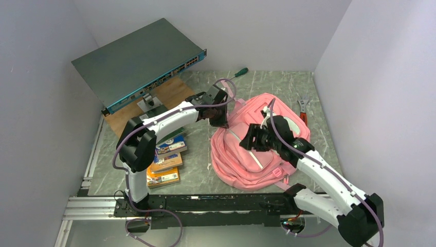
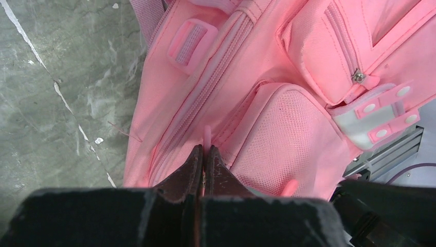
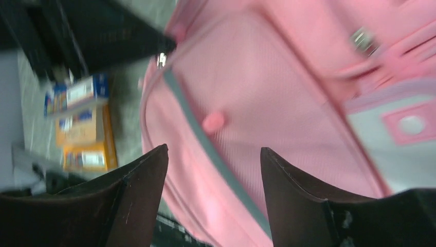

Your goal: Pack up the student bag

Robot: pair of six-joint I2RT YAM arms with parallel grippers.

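A pink backpack (image 1: 241,164) lies flat on the marble surface, centre right. My left gripper is shut at its left side, a thin pink tab (image 2: 207,135) rising from between the fingertips, apparently a zipper pull. My right gripper hangs over the front pocket with its fingers apart and nothing visibly between them; that view is blurred. In the left wrist view a side zipper, a buckle (image 2: 205,41) and a zipper slider (image 2: 359,76) show on the bag.
Several books (image 1: 164,175) lie left of the bag, partly under my left arm. A dark rack unit (image 1: 136,59) over a wooden board (image 1: 121,121) fills the back left. A screwdriver (image 1: 241,72) and a wrench (image 1: 303,110) lie behind and right of the bag.
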